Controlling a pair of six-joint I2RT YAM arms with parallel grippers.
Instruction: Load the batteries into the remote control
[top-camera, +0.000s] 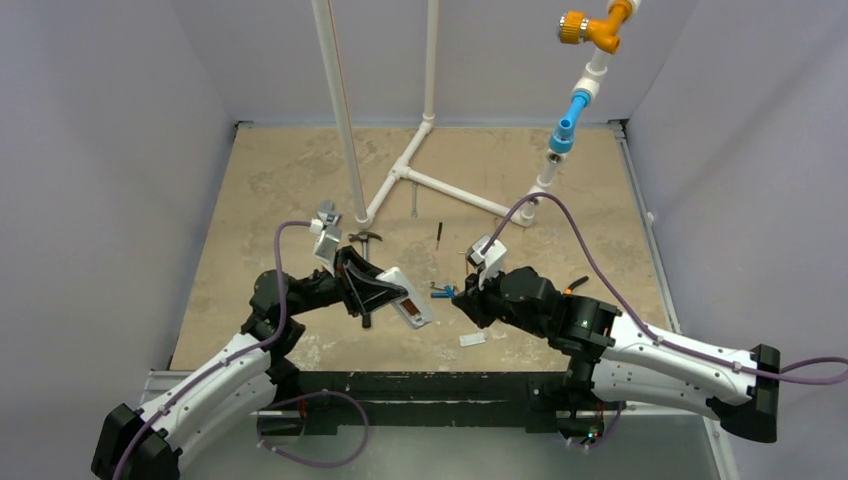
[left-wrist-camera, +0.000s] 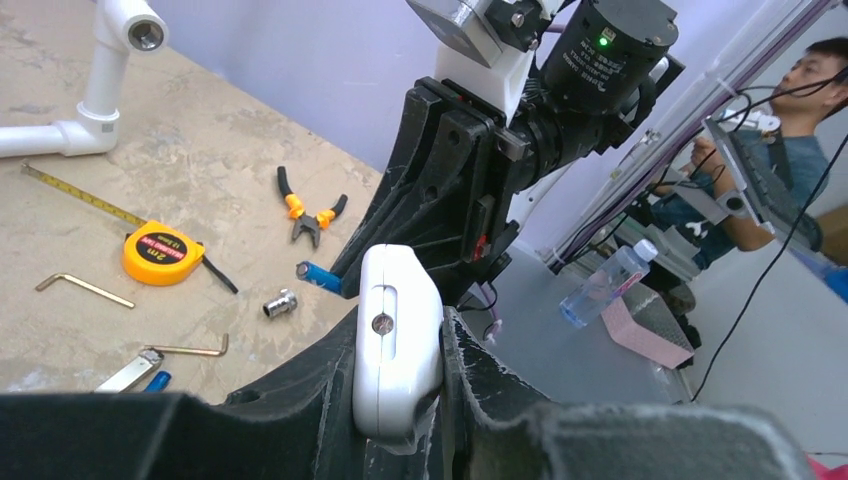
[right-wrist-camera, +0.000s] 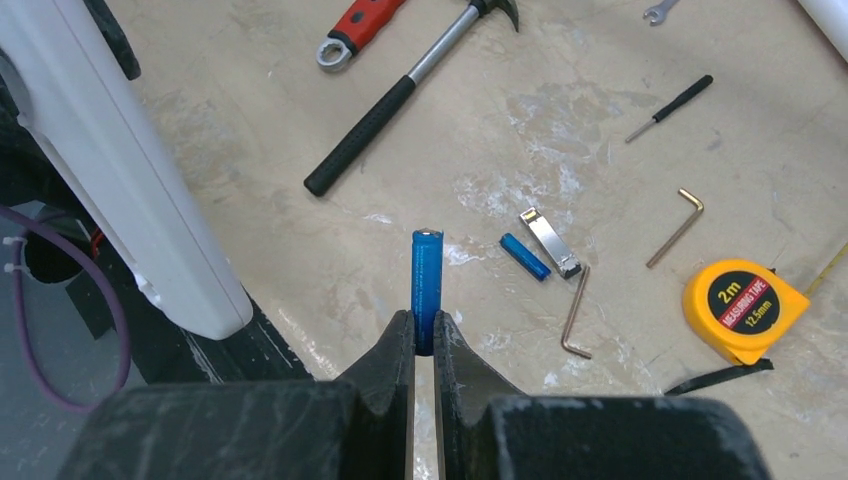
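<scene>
My left gripper is shut on the white remote control (top-camera: 405, 298), which hangs tilted above the table. In the top view its open battery bay (top-camera: 411, 307) shows brown and appears empty. At its right, my right gripper is shut on a blue battery (right-wrist-camera: 427, 280), gripped by its lower end, the top end sticking up clear of the fingers. A gap separates this battery from the remote. A second blue battery (right-wrist-camera: 525, 257) lies on the table beside a small metal piece. The white battery cover (top-camera: 472, 339) lies near the front edge.
Tools lie around: a hammer (right-wrist-camera: 400, 95), tape measure (right-wrist-camera: 742, 308), hex keys (right-wrist-camera: 677, 228), a screwdriver (right-wrist-camera: 670, 107) and pliers (left-wrist-camera: 308, 213). White pipes (top-camera: 402, 172) stand at the back. Bare table lies between the hammer and the loose battery.
</scene>
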